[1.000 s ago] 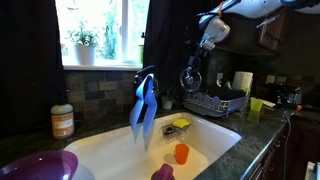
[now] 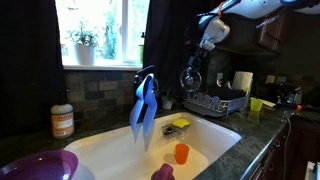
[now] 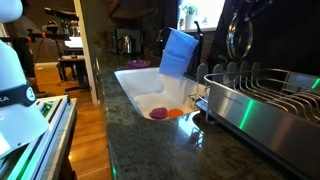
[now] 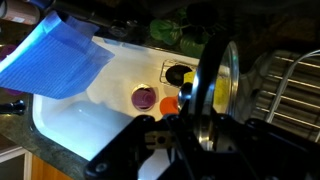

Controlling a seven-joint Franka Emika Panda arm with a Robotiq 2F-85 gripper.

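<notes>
High above the right end of the sink, my gripper (image 2: pixel 196 58) is shut on a round lid (image 2: pixel 191 78) with a metal rim, which hangs upright below it. In the second exterior view the lid (image 3: pixel 240 36) shows as a dark, see-through disc to the upper right, above the dish rack (image 3: pixel 250 108). From the wrist, the lid (image 4: pixel 213 88) appears nearly edge-on in front of the dark fingers. Exactly where the fingers meet it is hard to make out.
A blue cloth (image 2: pixel 147 105) hangs over the faucet. In the white sink (image 2: pixel 115 155) are an orange cup (image 2: pixel 181 153), a purple item (image 2: pixel 164 173) and a yellow sponge (image 2: pixel 181 122). The counter (image 3: pixel 150 150) in front is clear. A soap bottle (image 2: pixel 62 120) stands at left.
</notes>
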